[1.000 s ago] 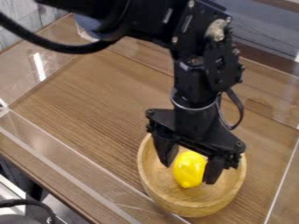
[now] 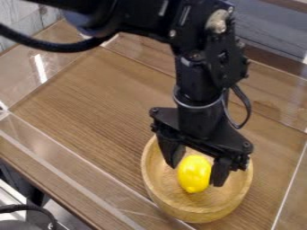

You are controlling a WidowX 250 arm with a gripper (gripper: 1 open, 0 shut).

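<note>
My black gripper (image 2: 196, 161) reaches down into a shallow wooden bowl (image 2: 199, 208) at the lower right of the camera view. It is open, its fingers on either side of a yellow object (image 2: 193, 178) lying in the bowl. Whether the fingers touch the object cannot be told.
The wooden table (image 2: 84, 99) is clear to the left of the bowl and behind it. A pale wall or ledge runs along the back right. A black cable lies at the lower left corner.
The gripper has shifted slightly over the bowl, and the yellow object appears in the same place as a second ago.
</note>
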